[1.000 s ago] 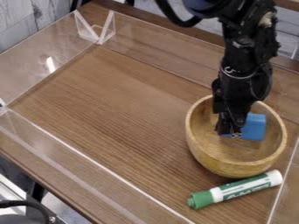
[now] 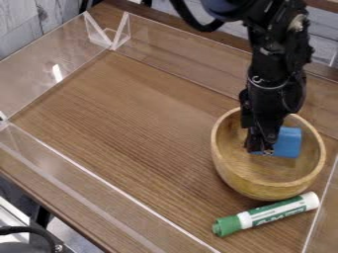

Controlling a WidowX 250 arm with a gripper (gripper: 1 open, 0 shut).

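A black robot arm comes down from the top right to my gripper [image 2: 262, 136], which reaches into a round tan bowl [image 2: 235, 174]. A blue block [image 2: 287, 144] sits in the bowl at the right of the fingers. The fingers are dark and overlap the block's left side; whether they grip it is hard to tell.
A green and white cylinder [image 2: 264, 214] lies in front of the bowl. A clear plastic object [image 2: 106, 30] stands at the back left. The left and middle of the wooden table [image 2: 119, 128] are clear, with raised edges around it.
The arm and gripper have shifted very slightly; the bowl, block and cylinder look almost unchanged.
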